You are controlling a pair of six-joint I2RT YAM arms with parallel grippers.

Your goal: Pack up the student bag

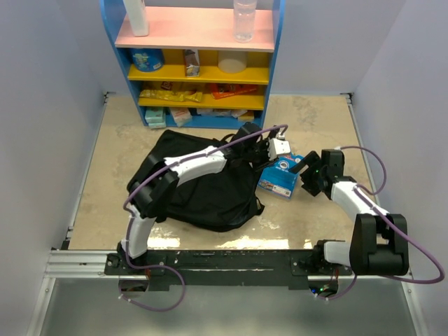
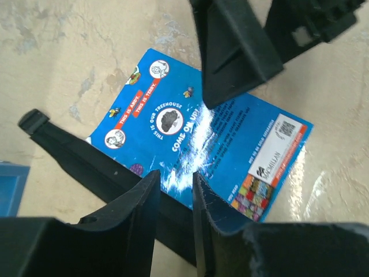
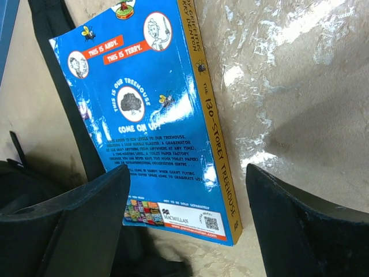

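Note:
The blue book [image 1: 279,176] lies flat on the table, back cover up, right of the black bag [image 1: 203,192]. The bag's black strap [image 2: 86,154] runs along the book's left side. Over the strap and the book's left edge, my left gripper points down with its fingers a narrow gap apart. The strap shows across that gap; whether it is gripped cannot be told. Above the book, my right gripper stands open, its fingers widely spread with nothing held and the book's spine showing below between them.
At the back stands a blue shelf unit [image 1: 199,73] with yellow shelves holding packets and tubs; a clear bottle [image 1: 244,19] and a white bottle [image 1: 136,17] top it. The table in front of and behind the book is bare.

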